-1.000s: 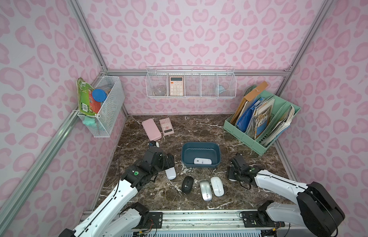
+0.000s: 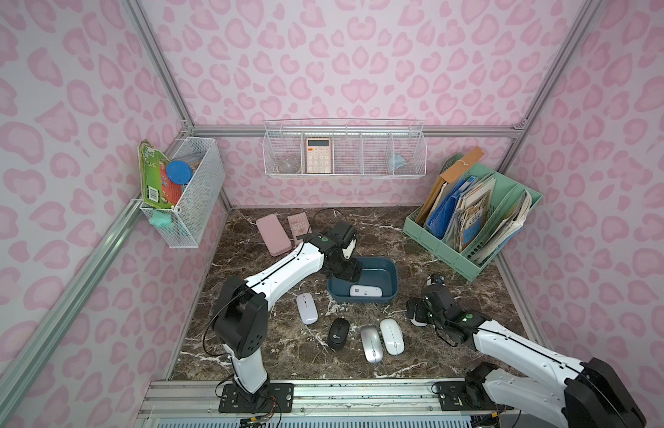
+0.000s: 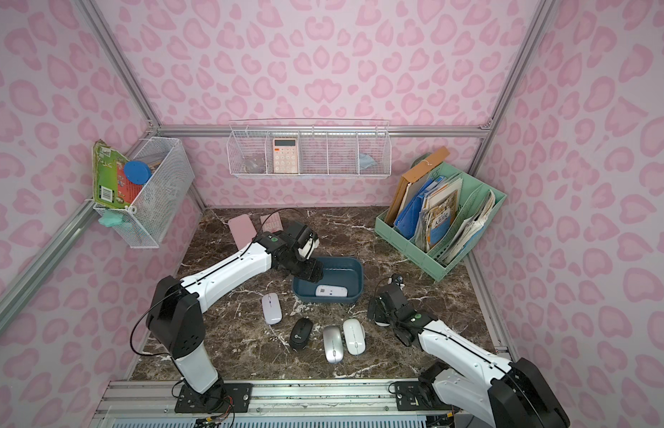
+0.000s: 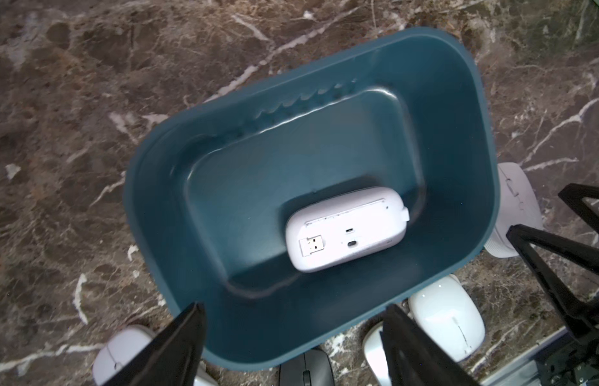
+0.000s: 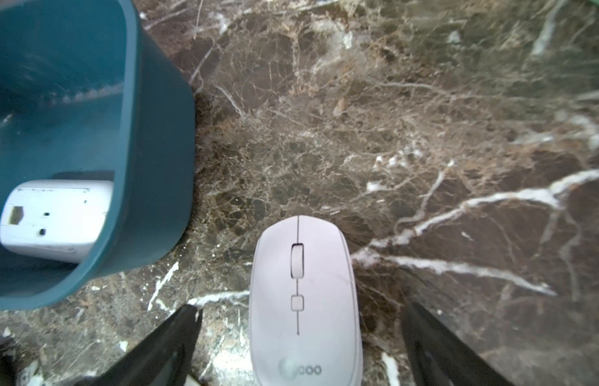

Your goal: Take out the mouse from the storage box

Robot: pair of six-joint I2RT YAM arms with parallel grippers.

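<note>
A white mouse (image 4: 344, 228) lies upside down in the teal storage box (image 2: 377, 272), showing ports and a USB plug. My left gripper (image 2: 346, 274) hangs over the box's left part; in the left wrist view its fingers stand apart, with nothing between them. My right gripper stands open above another white mouse (image 5: 302, 276) on the table, just right of the box.
A black mouse (image 2: 338, 332) and several light mice (image 2: 392, 335) lie in front of and left of the box. Pink calculator and case (image 2: 273, 234) are behind left. A green file organizer (image 2: 439, 246) stands back right.
My left arm has swung up and right from over the white mouse left of the box to above the box. The right arm has shifted slightly.
</note>
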